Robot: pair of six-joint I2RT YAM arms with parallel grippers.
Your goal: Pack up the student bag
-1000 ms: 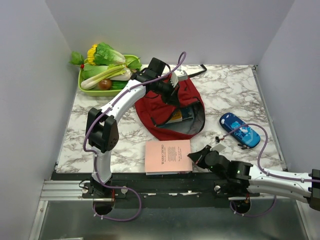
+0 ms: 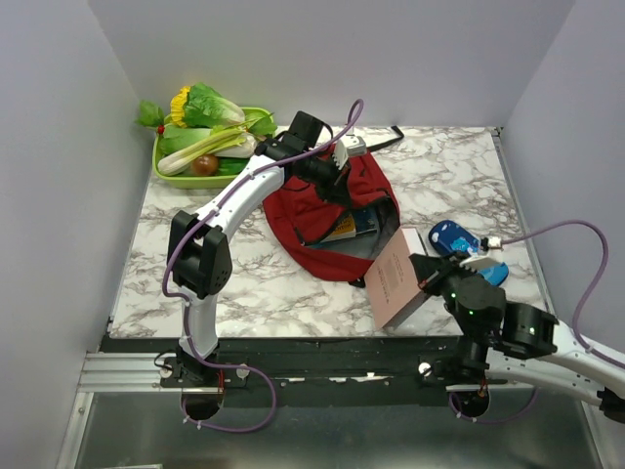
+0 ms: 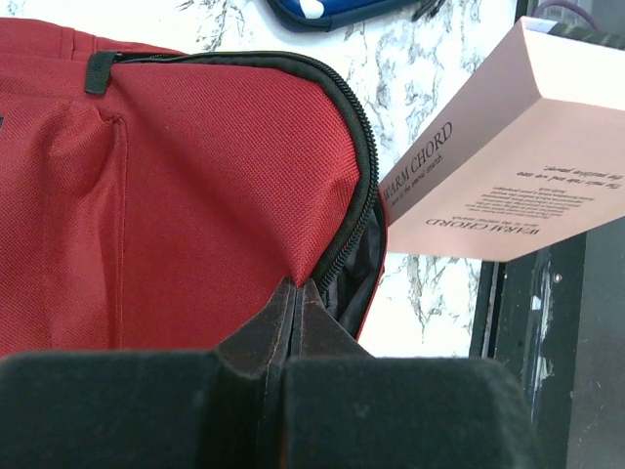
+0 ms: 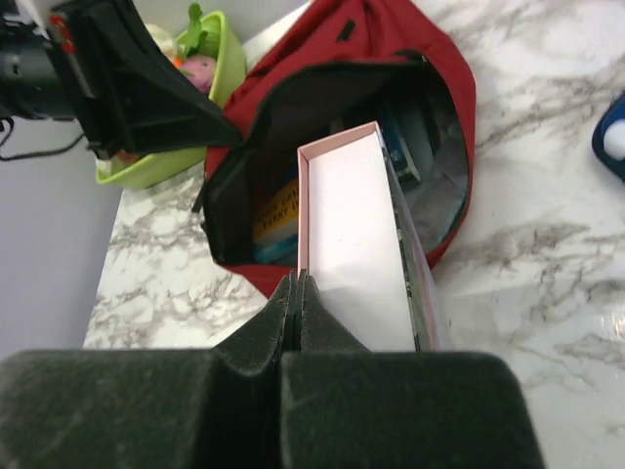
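Observation:
The red bag point(image 2: 293, 225) lies with its mouth spread toward the table's front, books inside it point(image 4: 278, 215). At the flap's zippered edge my left gripper is shut, pinching the red cloth. A pink "WARM CHORD" book point(image 2: 393, 283) stands tilted on edge in front of the bag's mouth. My right gripper is shut at the book's edge, the thin cover apparently between its fingers. In the right wrist view the book partly hides the opening. A blue pencil case point(image 2: 444, 234) lies right of the bag, partly covered by the right arm.
A green basket point(image 2: 166, 180) of vegetables stands at the back left. Bare marble point(image 2: 449, 176) shows at the back right, and the front left of the table is clear too.
The book has gone from flat at the table's front to raised and tilted, further right, with my right gripper. The left arm and bag look unchanged.

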